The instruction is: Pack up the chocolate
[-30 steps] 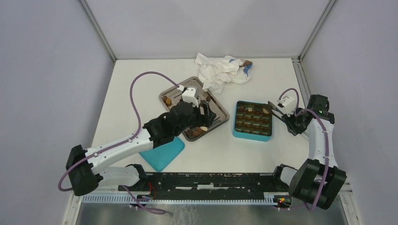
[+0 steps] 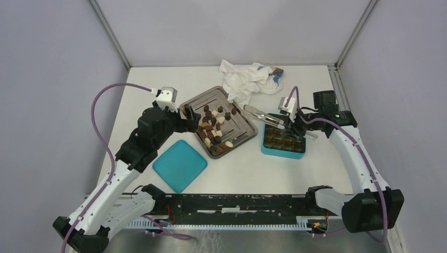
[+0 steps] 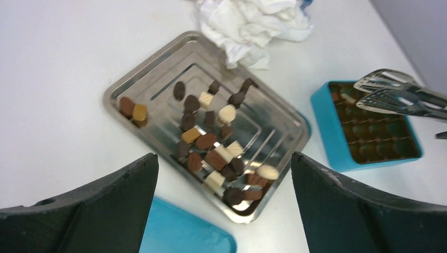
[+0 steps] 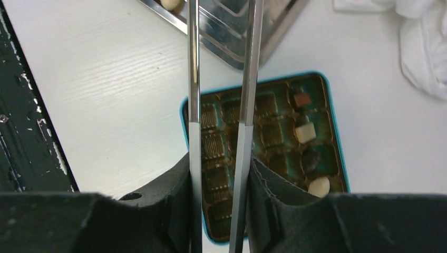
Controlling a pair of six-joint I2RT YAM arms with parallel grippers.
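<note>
A metal tray [image 2: 235,137] holds brown, dark and cream chocolates [image 3: 205,141]. Right of it sits a blue box [image 2: 282,155] with a compartmented insert; in the right wrist view a few pieces [image 4: 304,132] occupy its right column. My left gripper [image 2: 187,116] is over the tray's left side, open with nothing between its fingers. My right gripper [image 2: 266,117], fitted with long metal tong blades, reaches over the box toward the tray's right edge, its blades apart; nothing shows between their visible lengths, and the tips are out of frame in the right wrist view.
A crumpled white cloth [image 2: 242,79] lies behind the tray and box. A flat turquoise tray [image 2: 179,163] lies at the front left. The table [image 2: 237,174] is clear between it and the box.
My left arm has pulled back leftward, uncovering the chocolates. My right arm has swung left from the box's right side to reach across it toward the metal tray.
</note>
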